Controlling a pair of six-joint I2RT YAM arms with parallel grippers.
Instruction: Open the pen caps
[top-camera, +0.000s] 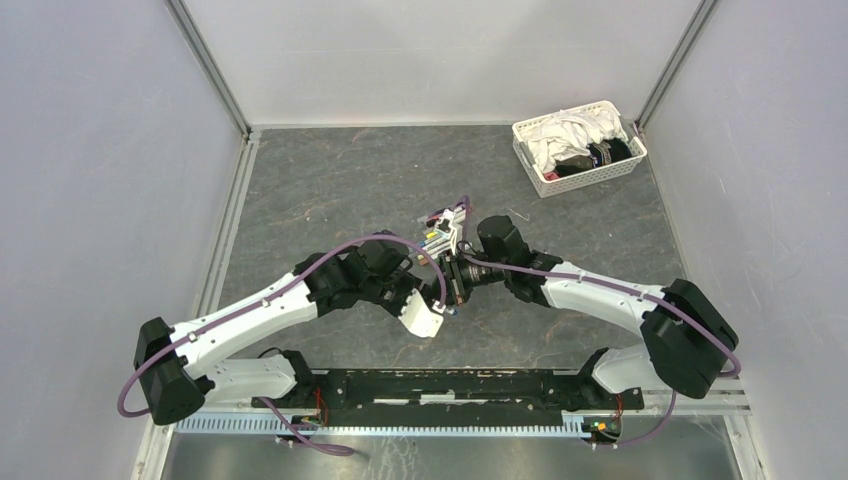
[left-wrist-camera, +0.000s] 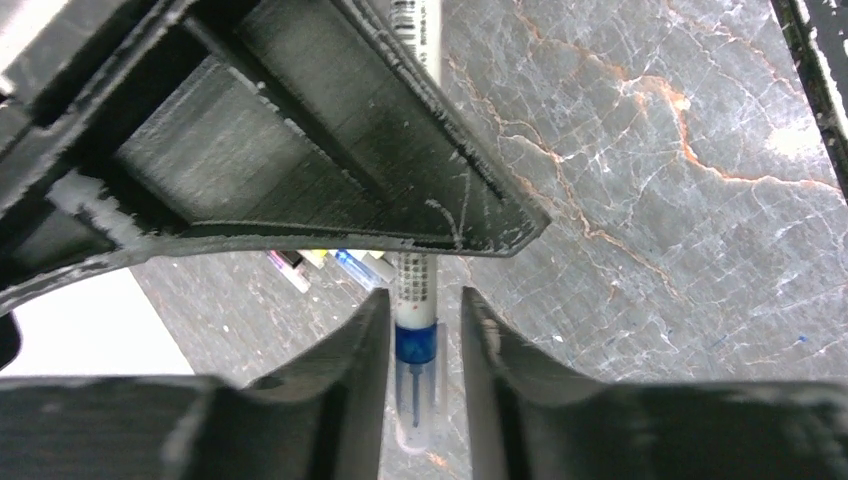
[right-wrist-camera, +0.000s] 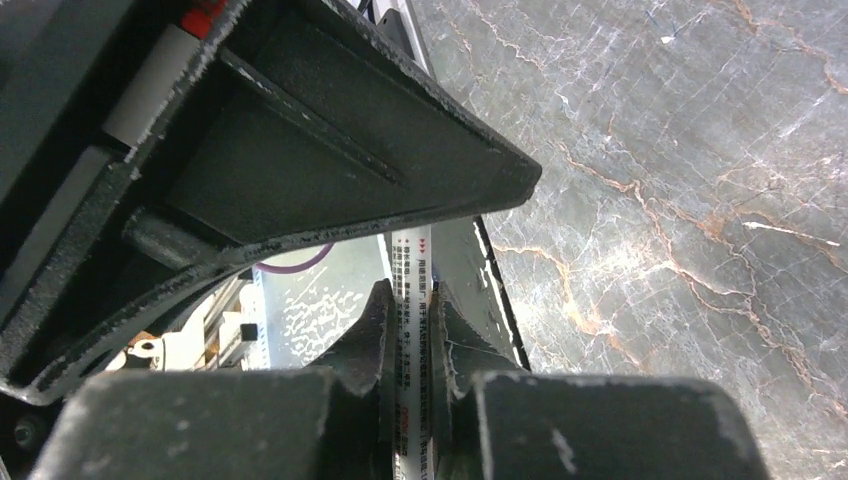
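A white printed pen with a blue band (left-wrist-camera: 416, 343) and a clear end hangs upright in the left wrist view. My left gripper has its fingers on either side of it, open, with a gap showing on the right. In the right wrist view the white barrel (right-wrist-camera: 411, 300) runs between the fingers of my right gripper, which press close on both sides of it. Its upper end there is hidden behind a large black finger of the other gripper. From above, both grippers meet near the middle of the table and hide most of the pen.
Several loose pens (top-camera: 436, 242) lie in a group on the grey table just beyond the grippers. A white basket (top-camera: 590, 181) with cloth stands at the back right. The table's back left is clear.
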